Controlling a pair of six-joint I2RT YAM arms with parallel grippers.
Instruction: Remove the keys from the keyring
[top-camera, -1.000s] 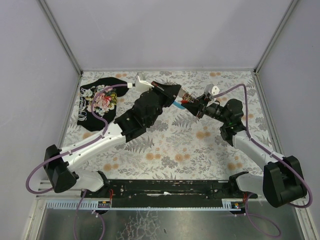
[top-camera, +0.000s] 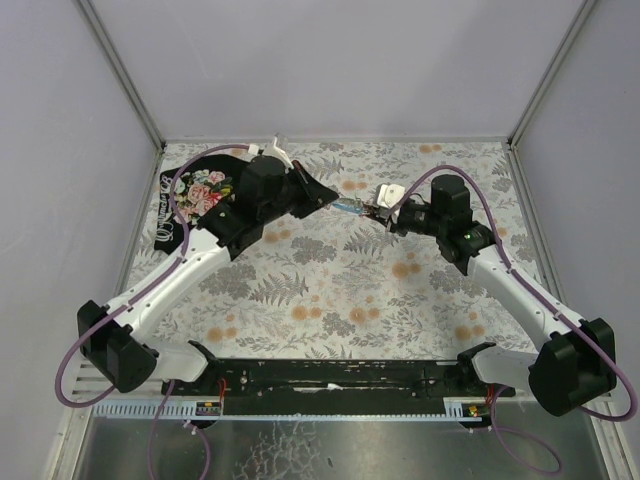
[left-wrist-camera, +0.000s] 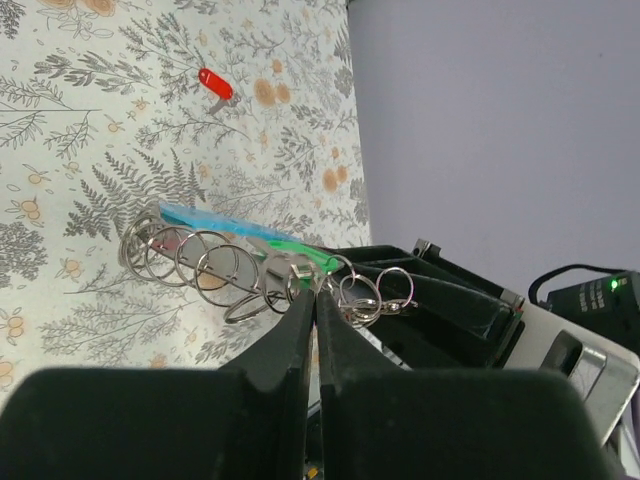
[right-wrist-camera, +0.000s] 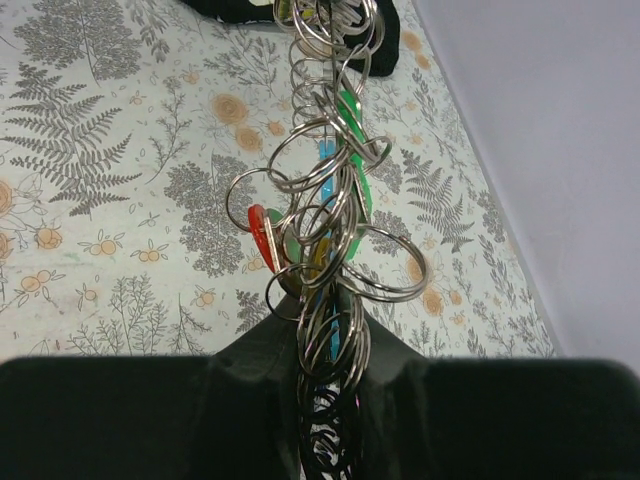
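A long tangle of steel keyrings with coloured keys (right-wrist-camera: 335, 220) runs between my grippers. My right gripper is shut on its near end. In the top view my left gripper (top-camera: 330, 198) is at the other end, with the right gripper (top-camera: 370, 210) opposite. The left wrist view shows the left gripper shut at the rings, which hang beyond its fingertips; whether anything is pinched is unclear. Red, green, blue and yellow tags show among the rings. A separate red-headed key (left-wrist-camera: 215, 85) lies on the mat in the left wrist view.
A black cloth with flowers (top-camera: 200, 195) lies at the left of the patterned mat (top-camera: 330, 290). The middle and near part of the mat are clear. Grey walls border the sides and back.
Both arms have shifted left over the last second, the left one also drawing slightly back, with the strand of rings and keys still between them.
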